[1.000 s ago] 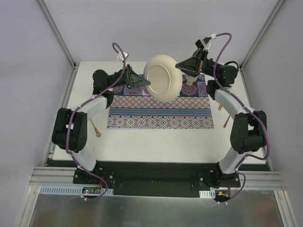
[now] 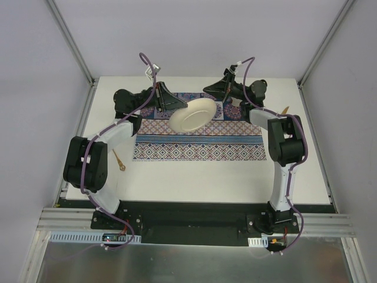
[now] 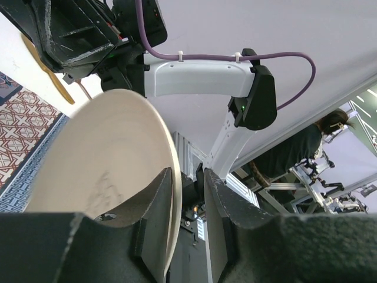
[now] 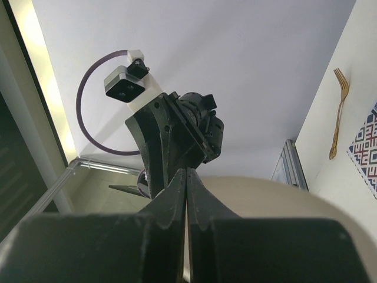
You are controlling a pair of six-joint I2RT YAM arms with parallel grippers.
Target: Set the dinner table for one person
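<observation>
A cream plate (image 2: 192,118) is in the air over the patterned placemat (image 2: 198,151), its rim between the fingers of my left gripper; whether they are closed on it is unclear. My right gripper has its fingers together, at the plate's far side in the top view, apparently just off the rim; anything held between them is not visible. A fork (image 4: 341,100) lies on the white table beside the mat. A wooden utensil (image 2: 120,162) lies at the left; a light object, partly hidden, is behind the right arm.
The front of the white table (image 2: 194,183) is clear. More utensils lie at the right, partly hidden by the right arm. Both arms reach over the mat from either side.
The right arm has moved left and its gripper has come away from the plate's rim. The plate has tilted and shifted downward in the top view, still at the left gripper.
</observation>
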